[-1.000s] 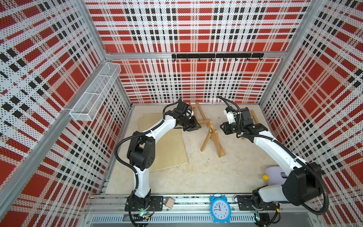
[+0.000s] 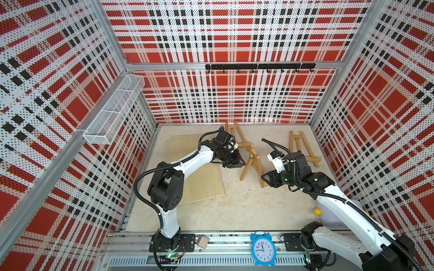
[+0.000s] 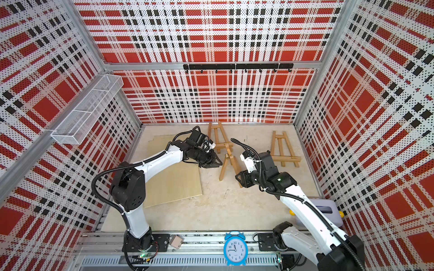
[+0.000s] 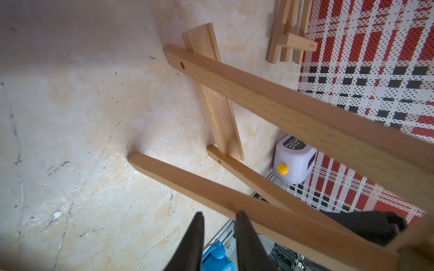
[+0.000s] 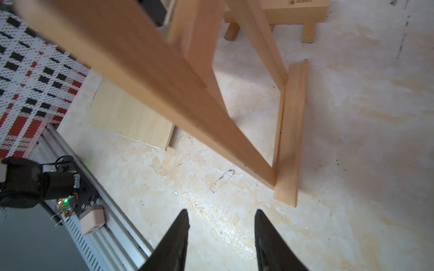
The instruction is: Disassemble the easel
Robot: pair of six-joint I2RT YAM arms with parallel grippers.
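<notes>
A wooden easel (image 2: 256, 163) stands on its legs in the middle of the table, between both arms. Left of it is my left gripper (image 2: 241, 164), its fingers partly apart and nothing between them. In the left wrist view, a slanting easel leg (image 4: 189, 185) passes close by those fingertips, with the bottom ledge (image 4: 219, 115) beyond. My right gripper (image 3: 239, 180) is open and empty at the easel's lower right side. In the right wrist view, the front leg (image 5: 221, 140) and the ledge (image 5: 291, 135) lie ahead of its fingers; contact does not show in the top views.
Another wooden easel (image 3: 284, 151) lies at the back right, and a further one (image 3: 219, 133) at the back centre. A flat wooden board (image 2: 203, 185) covers the left side. A grey-white container (image 3: 323, 210) stands front right. The front middle is clear.
My right gripper has come forward and lower, down beside the easel's lower leg. The left gripper has shifted a little forward and to the right. The easel stands in the same place.
</notes>
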